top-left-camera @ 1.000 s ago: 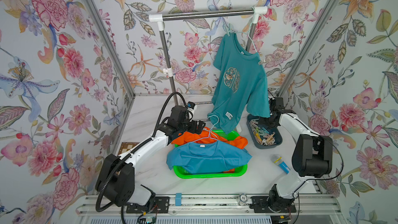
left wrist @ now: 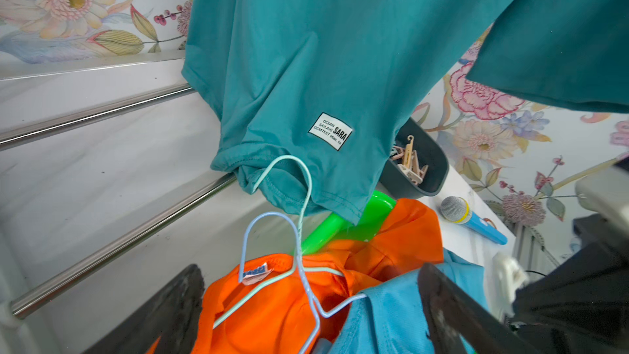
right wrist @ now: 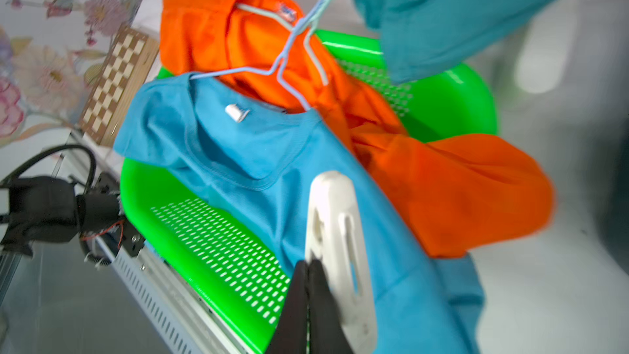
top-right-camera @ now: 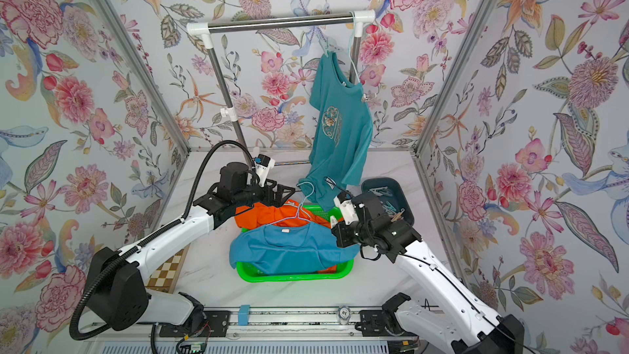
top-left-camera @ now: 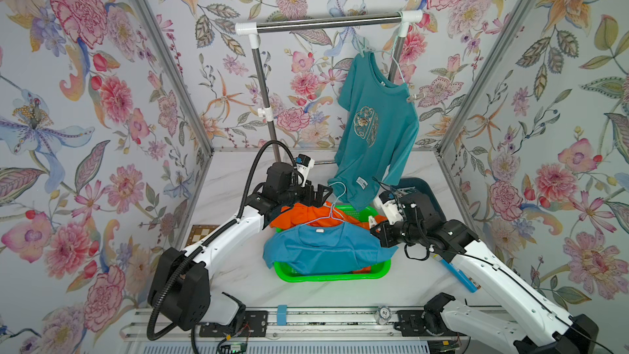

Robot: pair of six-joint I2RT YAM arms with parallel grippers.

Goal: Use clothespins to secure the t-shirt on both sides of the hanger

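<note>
The teal T-shirt (top-left-camera: 376,118) hangs on a wire hanger (top-right-camera: 353,65) at the rack's right end, with small pale clips near both shoulders. My left gripper is open above the hangers and shirts, nothing between its fingers. My right gripper is shut, held over the blue shirt (right wrist: 236,137) at the basket's right side; its finger tips meet, and a white plastic part beside them fills the near view. A dark bin (top-right-camera: 386,193) of clothespins stands at the right back.
A green basket (top-left-camera: 327,277) holds orange and blue shirts with loose hangers. A blue microphone (left wrist: 478,223) lies at the right. A chequered board (right wrist: 114,85) is at the left. The rack's bar (top-left-camera: 327,21) spans above.
My right gripper has moved from over the clothespin bin forward and left to the basket's right side. The left arm is nearly still.
</note>
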